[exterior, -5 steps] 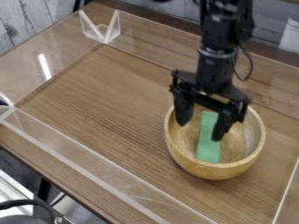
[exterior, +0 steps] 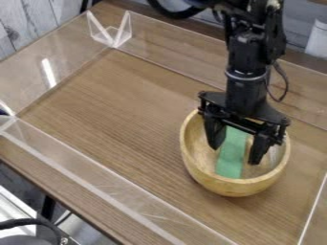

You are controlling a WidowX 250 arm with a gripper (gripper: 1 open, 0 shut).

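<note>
A round tan wooden bowl (exterior: 205,172) sits on the wooden table at the right. Inside it lies a green oblong object (exterior: 230,155). My black gripper (exterior: 240,129) is low in the bowl, straddling the upper part of the green object with its fingers apart. The open fingers hide part of the object; whether they touch it I cannot tell.
The wooden table (exterior: 102,124) is clear to the left of the bowl. A clear bracket-like piece (exterior: 109,33) stands at the far back left. Cables lie off the table at the lower left.
My gripper has come forward and down over the green object in the bowl, covering more of it.
</note>
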